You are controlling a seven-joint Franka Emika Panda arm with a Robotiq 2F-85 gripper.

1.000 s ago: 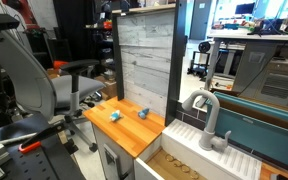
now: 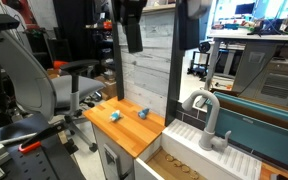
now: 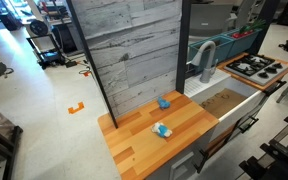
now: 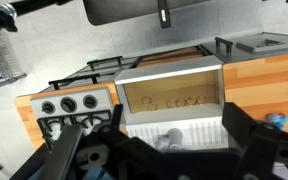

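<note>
Across the top of exterior view 1, my gripper (image 2: 162, 48) hangs open, its two dark fingers (image 2: 131, 36) far apart with nothing between them. It is high above the wooden counter (image 2: 122, 135). A small blue item (image 2: 143, 113) and a blue-and-white item (image 2: 114, 116) lie apart on that wood. Exterior view 2 shows the blue item (image 3: 164, 103) nearer the wall panel and the blue-and-white item (image 3: 162, 129) towards the front. At the right side of the wrist view, the blue item (image 4: 276, 119) is partly visible; dark gripper parts cover the lower middle.
A white sink box with a brown floor (image 3: 222, 102) adjoins the counter, with a grey faucet (image 2: 213, 120) behind it. A stove (image 3: 256, 67) stands beyond. The white plank wall (image 3: 139, 65) rises behind the wood. Much of the wooden top is bare.
My gripper has come down into the top of exterior view 1; only a little of it showed at the upper edge before. The counter items have not moved.
</note>
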